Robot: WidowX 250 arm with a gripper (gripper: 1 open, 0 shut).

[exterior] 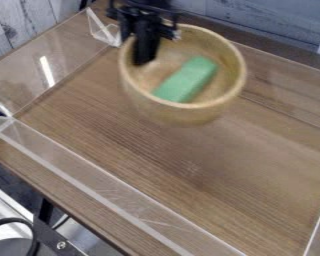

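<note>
My gripper (144, 44) is shut on the rim of a pale wooden bowl (219, 58), which hangs tilted toward the camera in the upper middle of the view, blurred by motion. A green block (188, 78) lies inside the bowl. The fingertips are dark and indistinct at the bowl's far-left rim.
Below and right of the bowl, the wooden table (176, 185) is clear. Clear plastic edging runs along its left and right sides. A clear angular object (101, 28) stands behind at the upper left. Dark cables lie off the table at the lower left.
</note>
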